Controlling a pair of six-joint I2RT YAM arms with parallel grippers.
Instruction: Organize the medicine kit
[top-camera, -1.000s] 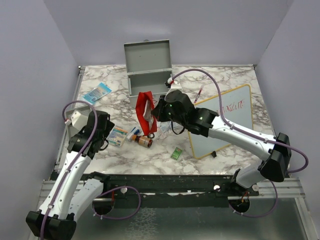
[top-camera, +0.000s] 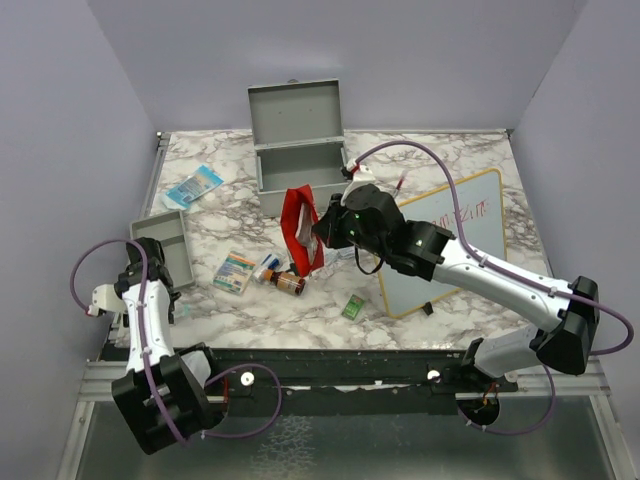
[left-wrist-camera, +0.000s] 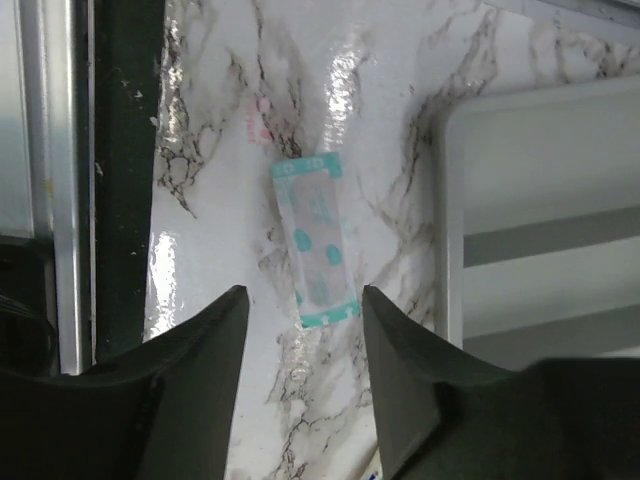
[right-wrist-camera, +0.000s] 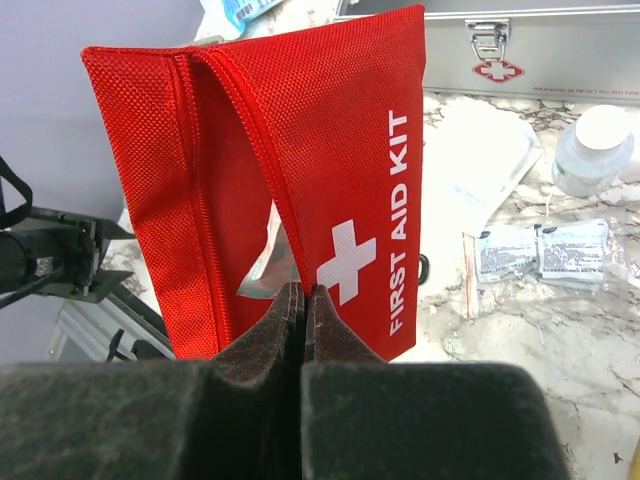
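Observation:
My right gripper is shut on the red first aid kit pouch (right-wrist-camera: 370, 200), held upright with its opening gaping and pale content inside; in the top view the pouch (top-camera: 303, 225) hangs before the grey metal box (top-camera: 300, 170). My left gripper stands open at the far left over a small clear, teal-edged packet (left-wrist-camera: 315, 240) lying on the marble table, beside a grey tray (left-wrist-camera: 540, 160).
A brown bottle (top-camera: 285, 282), flat packet (top-camera: 235, 272), blue packet (top-camera: 192, 187), white bottle (right-wrist-camera: 590, 155) and green small box (top-camera: 353, 306) lie around the table. A whiteboard (top-camera: 460, 220) covers the right side.
My left arm has moved left and toward the table's near left corner, past the tray. The pouch and right gripper have shifted slightly to the right.

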